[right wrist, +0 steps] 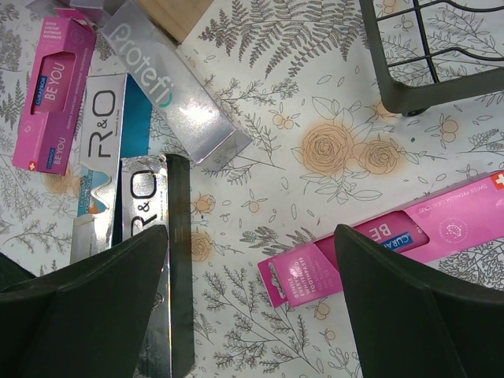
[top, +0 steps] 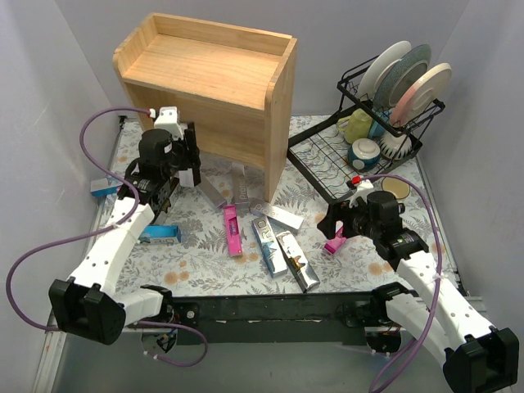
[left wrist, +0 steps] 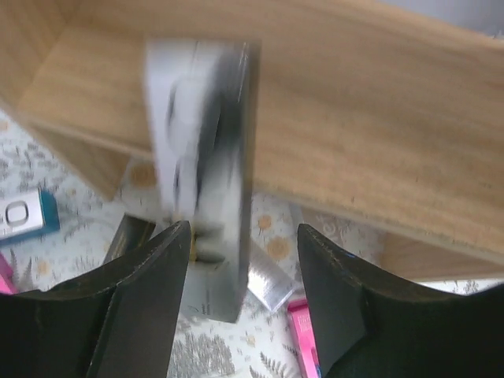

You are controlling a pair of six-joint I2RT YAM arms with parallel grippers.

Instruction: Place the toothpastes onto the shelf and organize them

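Near the wooden shelf (top: 214,67), my left gripper stands open. A blurred silver-and-black R&O box (left wrist: 197,150) shows between its fingers, clear of the right one, upper end towards the shelf board (left wrist: 339,142). My right gripper is open and empty above the table, near a pink box (right wrist: 461,213). Another silver-black box (top: 296,260), a blue-silver R&O box (top: 270,246) and a pink box (top: 232,230) lie mid-table. Grey boxes (top: 277,214) lie by the shelf, blue boxes (top: 160,234) at the left.
At the right rear stands a black dish rack (top: 323,164) with plates (top: 403,78) and cups. Bare table shows along the front left and between the right-hand pink box and the rack.
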